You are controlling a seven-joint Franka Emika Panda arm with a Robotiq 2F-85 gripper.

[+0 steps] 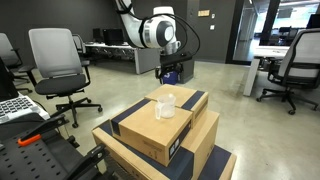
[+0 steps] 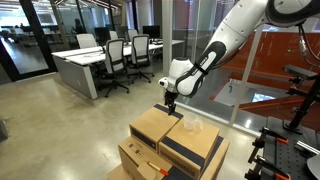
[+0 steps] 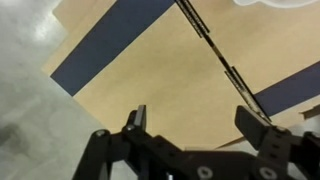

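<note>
My gripper is open, its two dark fingers wide apart with nothing between them. Below it in the wrist view is the cardboard top of a box (image 3: 165, 85), crossed by dark bands. In exterior view 1 the white arm (image 1: 157, 28) reaches down toward the far end of the boxes. A clear, whitish container (image 1: 168, 103) stands on the nearer box (image 1: 150, 124); only its edge (image 3: 272, 2) shows at the top of the wrist view. A small orange-red item (image 2: 153, 167) appears at the lower boxes in exterior view 2.
Several cardboard boxes with dark bands form the work surface, with grey floor (image 2: 70, 125) around them. Office chairs (image 1: 60, 65) stand farther off. A dark bench (image 1: 35, 155) with an orange-handled tool lies at the left in exterior view 1.
</note>
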